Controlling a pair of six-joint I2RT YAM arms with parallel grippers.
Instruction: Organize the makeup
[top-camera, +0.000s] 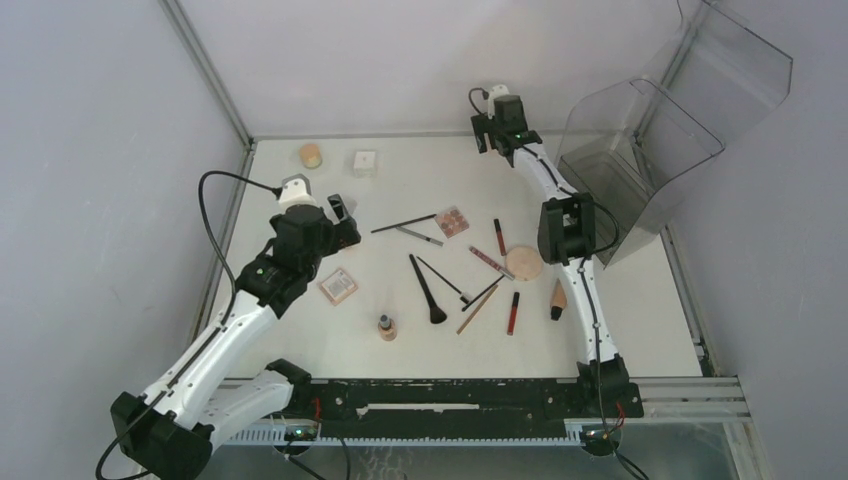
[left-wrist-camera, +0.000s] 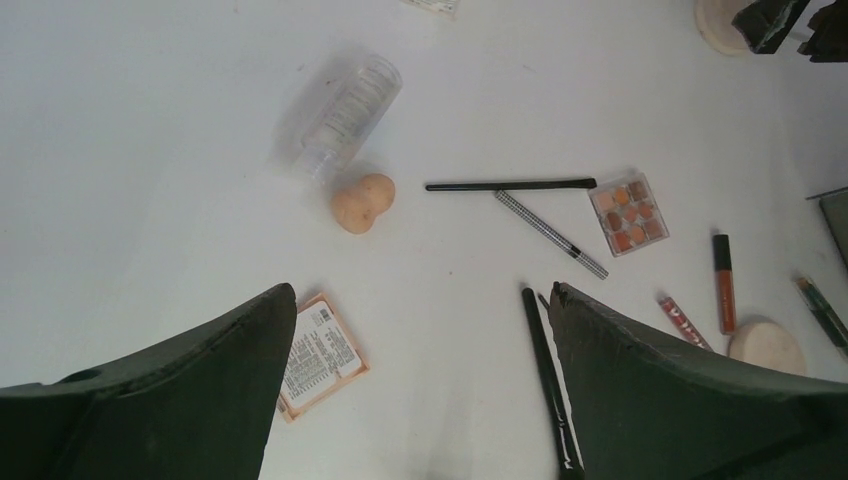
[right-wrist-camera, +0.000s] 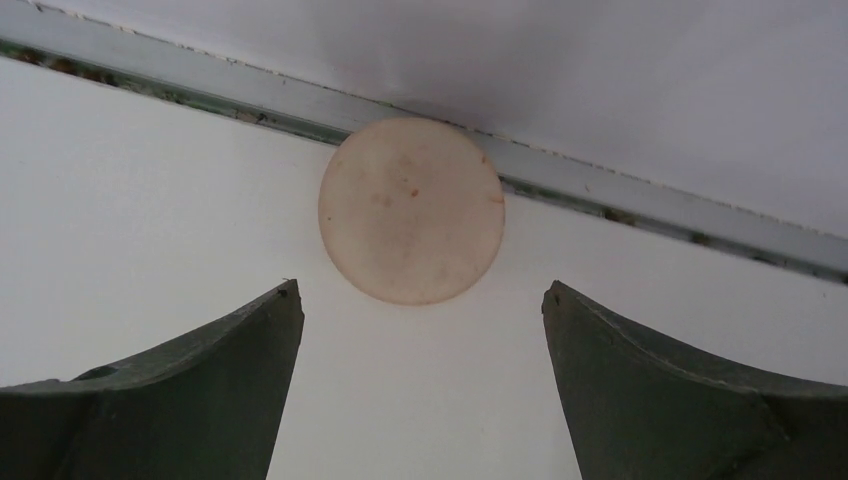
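My open left gripper hangs over the left-middle of the table, with a clear tube (left-wrist-camera: 350, 110), a peach sponge (left-wrist-camera: 362, 203) and a boxed compact (top-camera: 338, 285) below it. My open right gripper is at the back, over a round beige disc (right-wrist-camera: 410, 210) beside the wall, nothing held. Scattered makeup includes an eyeshadow palette (top-camera: 452, 222), a large brush (top-camera: 428, 297), pencils, lip products (top-camera: 512, 314), another round disc (top-camera: 524, 262), a foundation bottle (top-camera: 386, 328) and a tube (top-camera: 559, 299).
A clear acrylic organizer (top-camera: 651, 212) stands at the right, beside my right arm. A small jar (top-camera: 310, 155) and white box (top-camera: 364, 164) sit at the back left. Walls border the table; the back middle is mostly clear.
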